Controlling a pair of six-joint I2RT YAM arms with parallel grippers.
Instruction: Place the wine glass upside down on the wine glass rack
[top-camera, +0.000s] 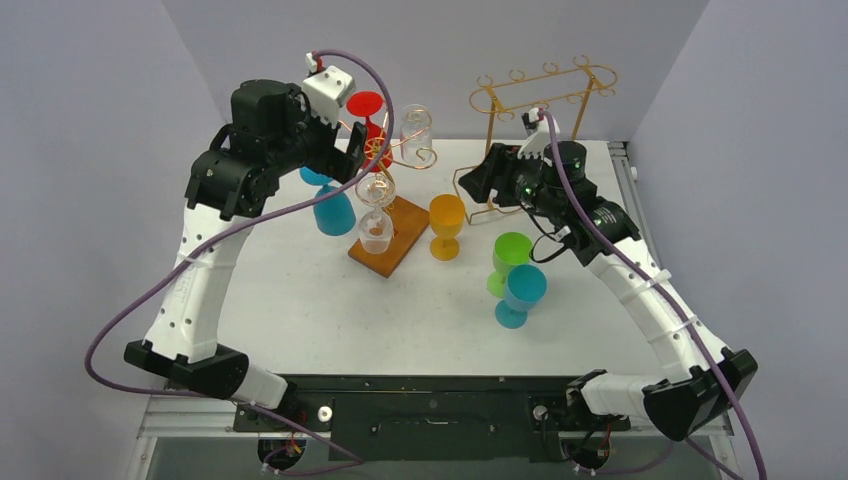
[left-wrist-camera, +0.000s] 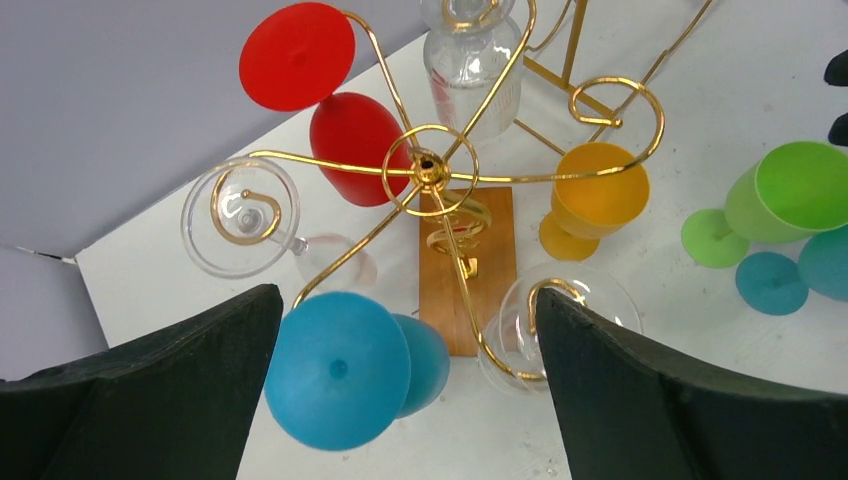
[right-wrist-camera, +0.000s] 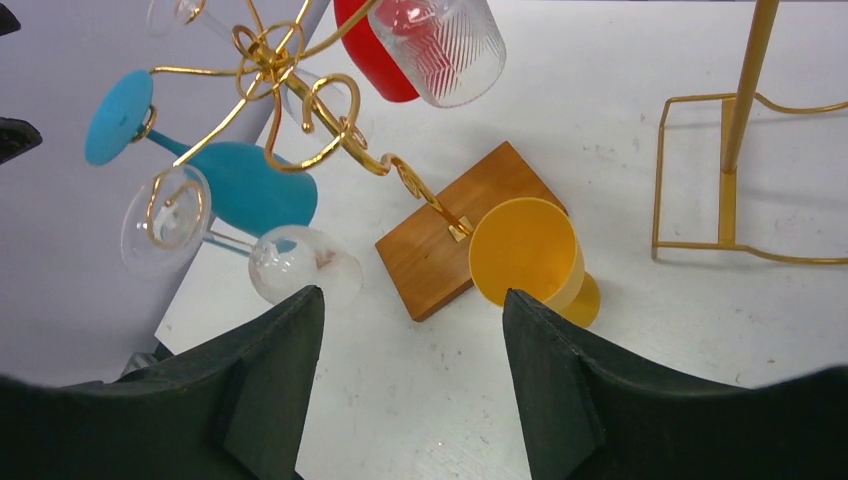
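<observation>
The gold rack with curled arms (left-wrist-camera: 430, 170) stands on a wooden base (top-camera: 400, 240). Upside down on it hang a red glass (left-wrist-camera: 297, 55), a blue glass (left-wrist-camera: 345, 370) and several clear ones, among them the front clear glass (right-wrist-camera: 305, 262). Over the rack's left side, my left gripper is open, with nothing held; the blue and clear glasses show beyond its fingers. My right gripper hangs right of the rack, fingers apart and empty. An orange glass (top-camera: 446, 222) stands upright on the table beside the base.
Upright green (top-camera: 510, 258) and blue (top-camera: 524, 288) glasses stand below the right arm. At the back right rises an empty, taller gold rack (top-camera: 540, 103), close behind my right gripper. The table's front left is clear.
</observation>
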